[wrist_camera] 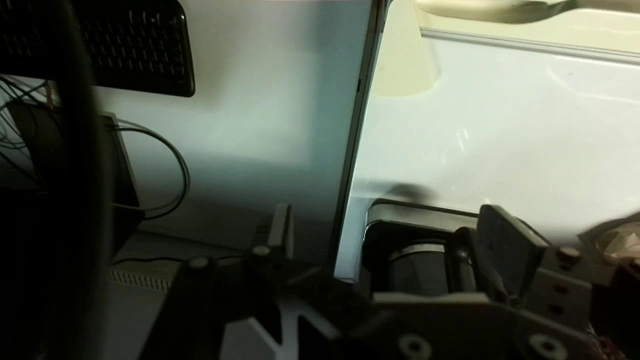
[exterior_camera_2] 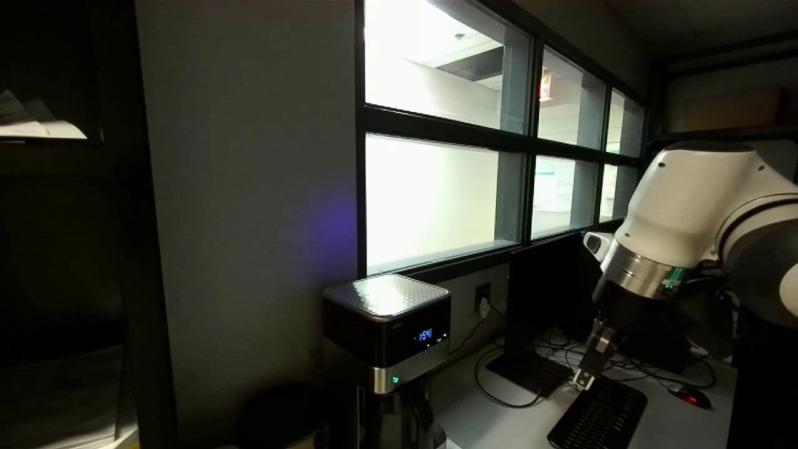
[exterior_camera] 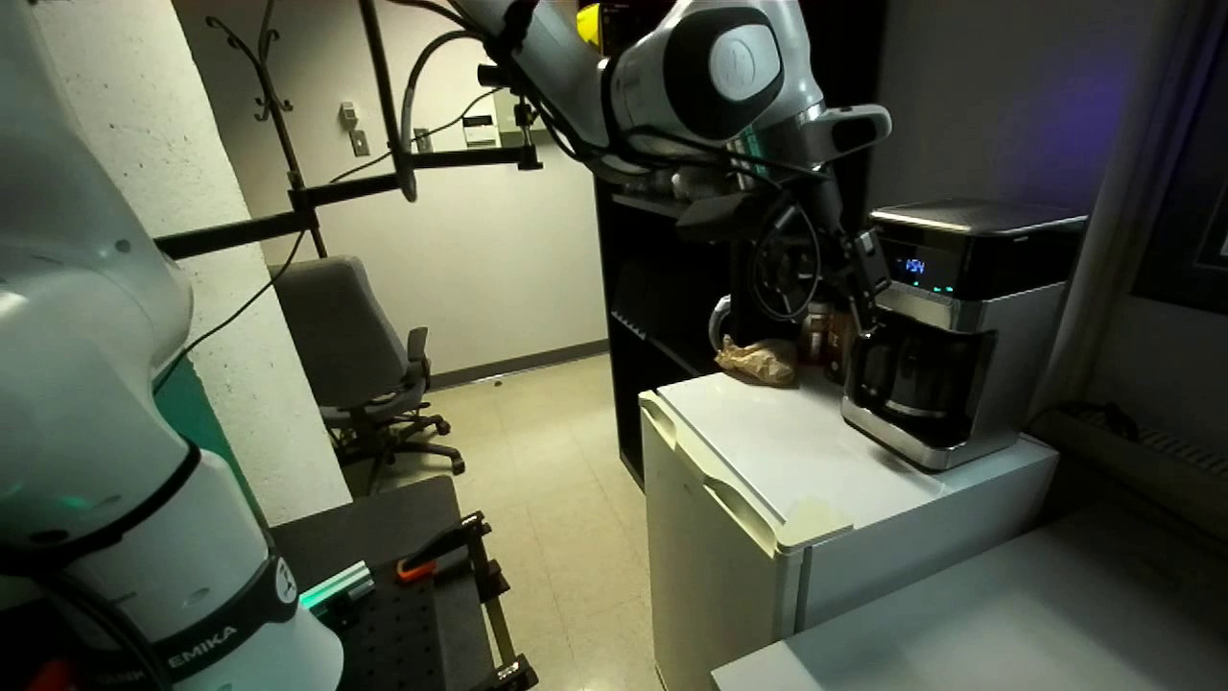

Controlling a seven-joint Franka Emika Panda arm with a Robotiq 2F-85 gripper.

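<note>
A black and silver coffee maker [exterior_camera: 979,288] with a lit blue display stands on the white mini fridge [exterior_camera: 748,420]. Its dark carafe [exterior_camera: 927,374] sits inside, handle facing the arm. In exterior view 1 my gripper [exterior_camera: 872,309] appears in front of the machine, near the carafe handle; whether it touches cannot be told. The wrist view shows the gripper open, its fingers [wrist_camera: 510,243] wide apart. The carafe handle [wrist_camera: 460,258] shows close to the right-hand finger. In exterior view 2 the coffee maker [exterior_camera_2: 389,322] appears left of the arm, its lower part cut off.
A crumpled brown bag [exterior_camera: 760,361] lies at the fridge's back, with jars [exterior_camera: 819,334] beside it. The fridge's front top is clear. On the adjoining white desk are a keyboard [exterior_camera_2: 598,415], a mouse [exterior_camera_2: 692,396] and loose cables. A dark shelf [exterior_camera: 645,288] stands behind.
</note>
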